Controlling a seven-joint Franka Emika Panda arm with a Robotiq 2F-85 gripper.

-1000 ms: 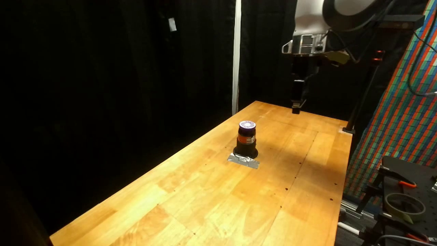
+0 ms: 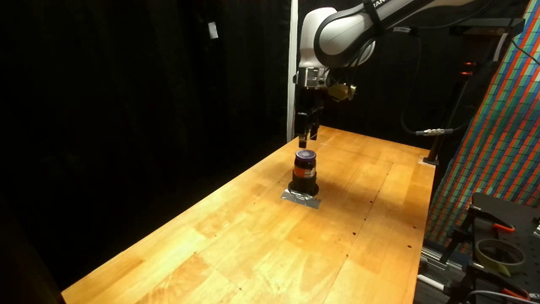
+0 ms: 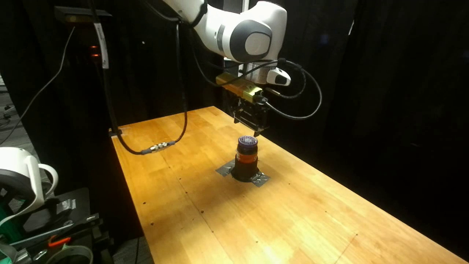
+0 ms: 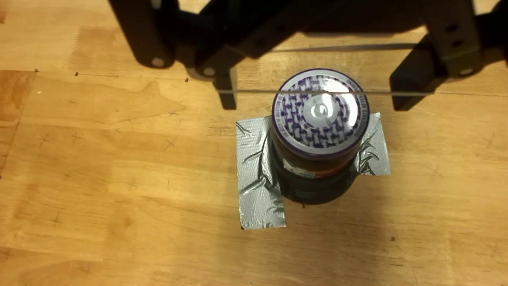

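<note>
A dark jar with a purple-and-white patterned lid (image 4: 321,112) and an orange label (image 2: 302,172) stands upright in a black base (image 3: 244,172). Silver tape (image 4: 259,190) fixes that base to the wooden table. Above and slightly behind the jar hangs my gripper (image 2: 308,144), pointing down. Its fingers (image 4: 227,90) stand wide apart in the wrist view, one on either side of the lid, with nothing held between them. In both exterior views the fingertips are higher than the lid and do not touch it.
Most of the wooden table (image 2: 243,243) is bare around the jar. A cable with a metal connector (image 3: 160,146) hangs over the table's far side. Off the table, a dark side stand holds clamps and a tape roll (image 2: 500,254).
In exterior view 1, the arm has moved left and down, bringing my gripper over the jar. The jar and its base have stayed in place.
</note>
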